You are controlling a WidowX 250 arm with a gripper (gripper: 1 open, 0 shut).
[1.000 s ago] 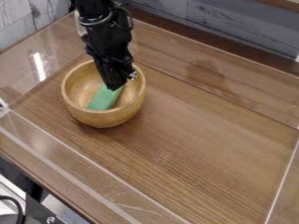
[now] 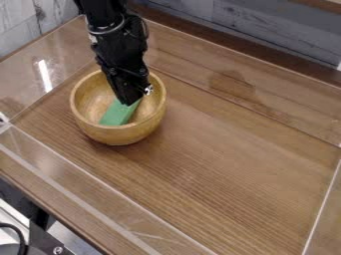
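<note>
A round yellow bowl [image 2: 99, 131] sits on the wooden table, left of centre. Inside it lies a green elongated object [image 2: 122, 110]. My black gripper [image 2: 123, 88] reaches down from the top over the back of the bowl, just above the green object. Whether its fingers touch the object, and how far apart they are, is unclear at this size.
The wooden table [image 2: 226, 179] is clear to the right of the bowl and in front of it. A black cable [image 2: 11, 235] shows at the lower left edge.
The gripper has shifted slightly left over the bowl. The bowl and green object look much the same.
</note>
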